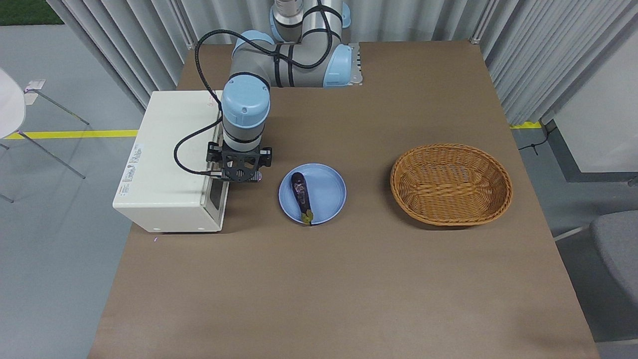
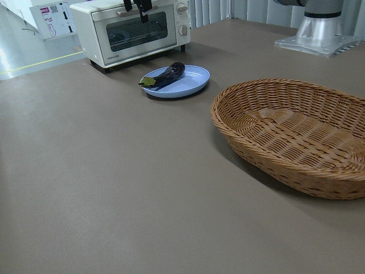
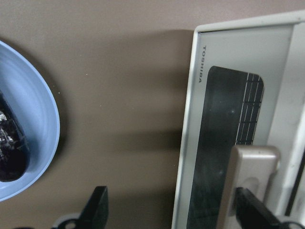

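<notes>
My gripper is at the front of a white Toshiba toaster oven [image 1: 161, 161], beside the handle [image 3: 248, 167] of its door, one black finger over the handle and the other out over the table side; the fingers look apart. In the left view it shows at the top, by the oven's handle. A dark purple eggplant [image 1: 300, 196] with a green stem lies on a blue plate [image 1: 327, 194] to the right of the oven in the front view.
A woven oval basket [image 1: 451, 185] stands right of the plate on the brown table [image 1: 341, 287]. The near half of the table is bare. The arm's base stands at the back.
</notes>
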